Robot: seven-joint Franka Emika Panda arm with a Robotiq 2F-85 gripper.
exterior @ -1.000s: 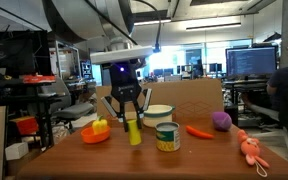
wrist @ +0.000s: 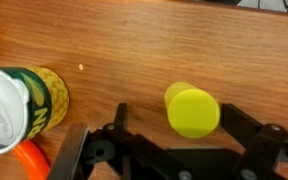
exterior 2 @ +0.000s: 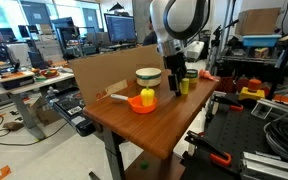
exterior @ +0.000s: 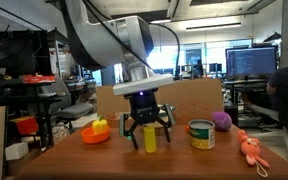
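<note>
A yellow cylinder (exterior: pixel 150 138) stands upright on the wooden table. My gripper (exterior: pixel 149 132) is low over the table and open, its fingers on either side of the cylinder. From above, the wrist view shows the round top of the cylinder (wrist: pixel 193 113) between the fingers, close to the right finger (wrist: pixel 240 124) and well apart from the left finger (wrist: pixel 111 135). Whether it touches the right one I cannot tell. A tin can (exterior: pixel 201 134) with a green and yellow label is to the right of the gripper, and the wrist view has this can (wrist: pixel 12 110) at its left edge.
An orange bowl (exterior 2: pixel 135 107) with yellow things stands left of the gripper, and a lidded pot (exterior 2: pixel 148 75) behind. A purple ball (exterior: pixel 222 121) and an orange plush toy (exterior: pixel 252 149) are at the right. A cardboard panel (exterior 2: pixel 104 78) lines the back.
A second ago the cylinder was below the fingertips; now it stands between the open fingers. Now the gripper is lower around it. Cylinder and can appear further right.
</note>
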